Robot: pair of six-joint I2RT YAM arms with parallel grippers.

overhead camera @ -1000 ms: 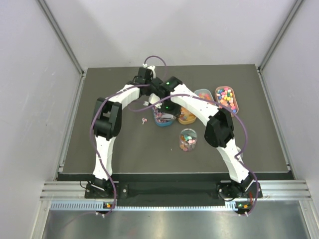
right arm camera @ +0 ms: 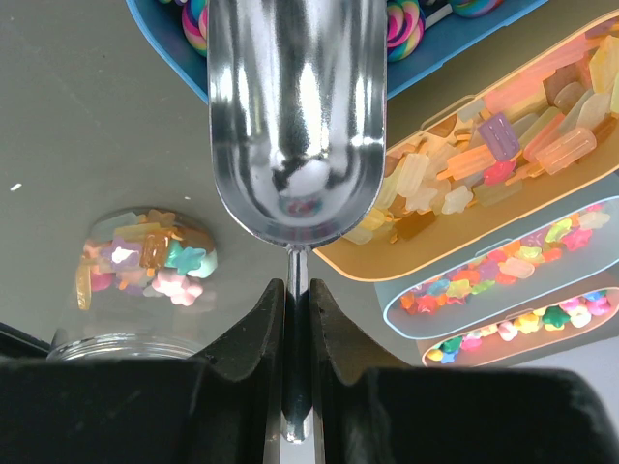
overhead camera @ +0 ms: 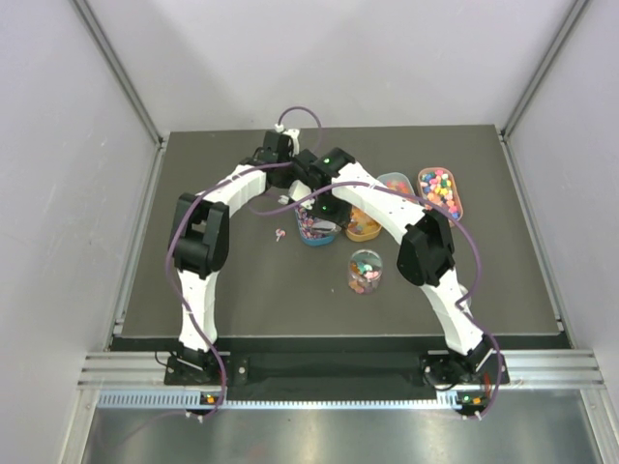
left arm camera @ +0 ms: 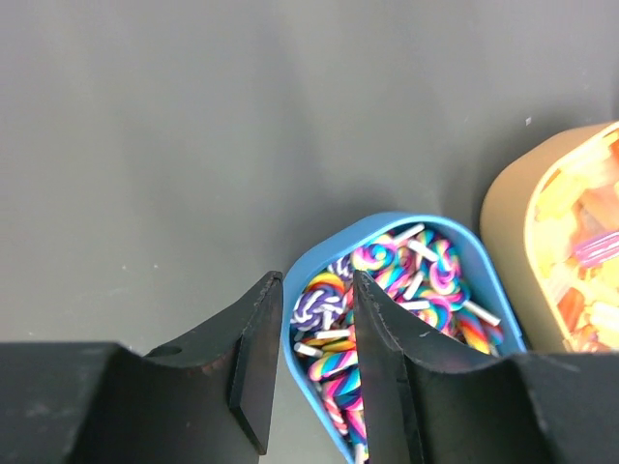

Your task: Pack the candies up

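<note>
A shiny metal scoop [right arm camera: 296,135] is held by its handle in my right gripper, its bowl over the blue box [right arm camera: 450,56] of swirl lollipops. The bowl looks empty. In the left wrist view the same blue box [left arm camera: 334,242] lies below my left gripper, which is open with nothing between its fingers. A clear round jar [overhead camera: 365,272] holding mixed candies stands toward the front; in the right wrist view its candies [right arm camera: 145,253] show at lower left. Beside the blue box is a yellow-orange box [right arm camera: 426,242] of popsicle-shaped candies.
Farther right are a pale blue-grey box [right arm camera: 401,327] and a pink-orange box [overhead camera: 459,213] of colourful candies. One loose lollipop [overhead camera: 280,234] lies left of the blue box. The table's front left is clear.
The left arm's elbow has shifted slightly left and toward the front. The right arm, the scoop and the boxes look unmoved.
</note>
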